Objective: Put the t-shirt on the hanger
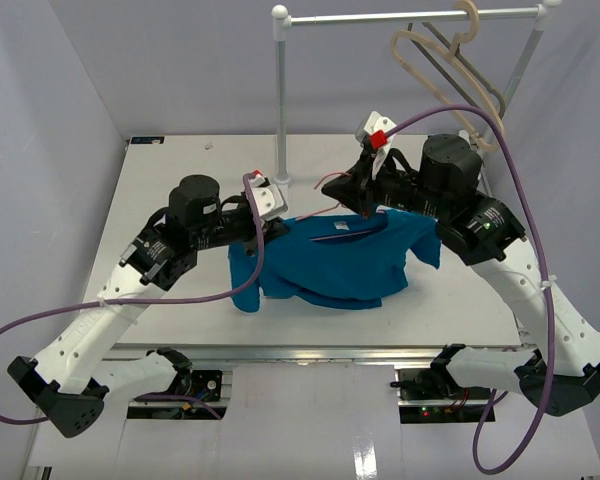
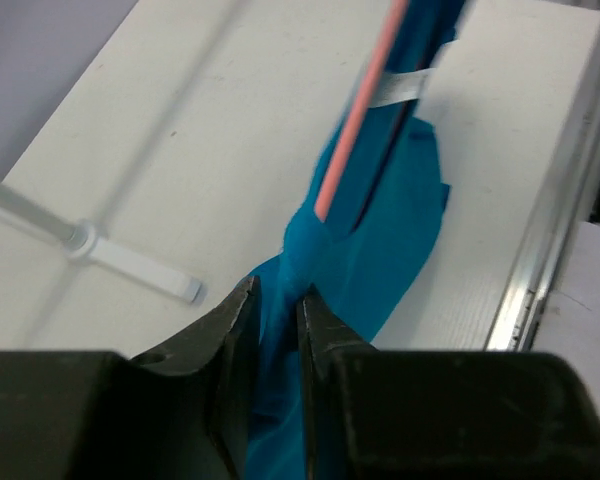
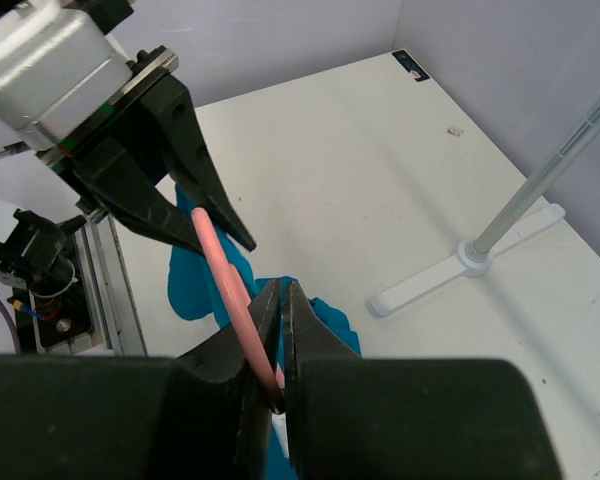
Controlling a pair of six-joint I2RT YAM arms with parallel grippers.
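A blue t-shirt [image 1: 335, 270] hangs over the table with a pink hanger [image 3: 230, 290] running into its neck opening. My left gripper is shut on the shirt's fabric beside the hanger's end, its fingertips pinching a bunched fold. My right gripper is shut on the pink hanger, whose hook shows above the shirt in the top view [image 1: 330, 176]. In the right wrist view the left gripper's fingers reach to the hanger and shirt from above left.
A white rail [image 1: 410, 16] on posts stands behind, carrying beige and grey hangers [image 1: 445, 65] at the upper right. The white table [image 1: 180, 160] is clear at the back left. A metal edge [image 1: 280, 353] runs along the front.
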